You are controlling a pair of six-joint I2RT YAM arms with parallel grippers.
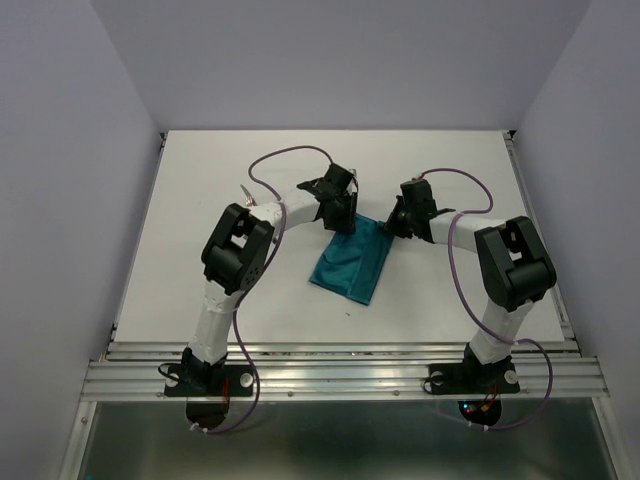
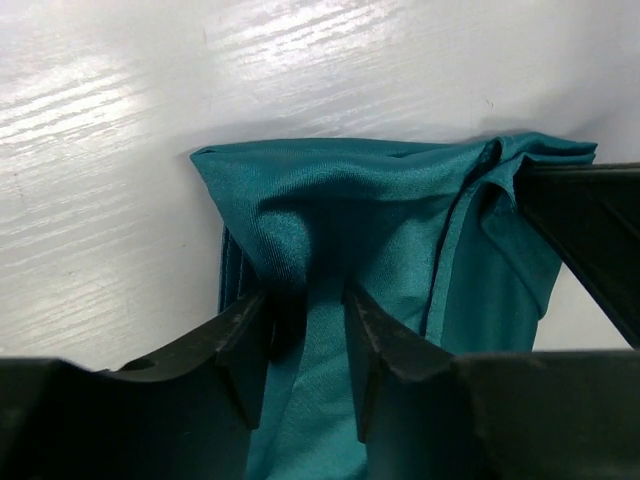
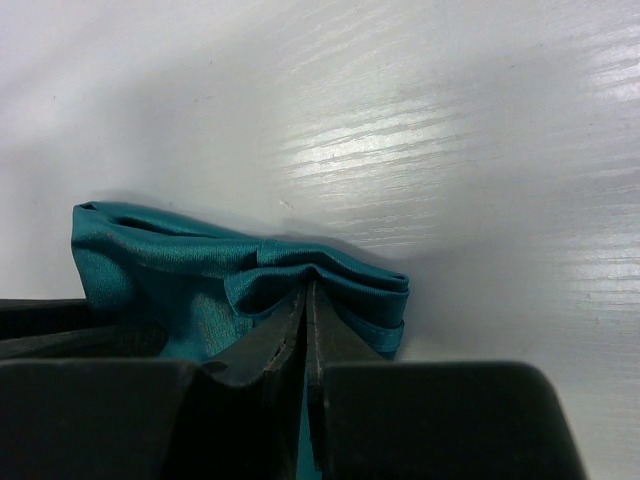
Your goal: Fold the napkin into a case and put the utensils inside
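The teal napkin (image 1: pixel 350 265) lies in the middle of the table, folded lengthwise, its top end bunched. My right gripper (image 1: pixel 390 228) is shut on its upper right corner; in the right wrist view the fingertips (image 3: pixel 298 312) pinch a gathered edge. My left gripper (image 1: pixel 345 226) is down on the upper left corner; in the left wrist view its two fingertips (image 2: pixel 365 315) stand apart over the cloth, part open, and the gathered left edge (image 2: pixel 270 225) runs toward them. Whether they touch the cloth is unclear.
Silver utensils (image 1: pixel 247 195) lie left of the napkin, largely hidden by my left arm. The white table (image 1: pixel 170 260) is clear at the far left, along the back and at the front.
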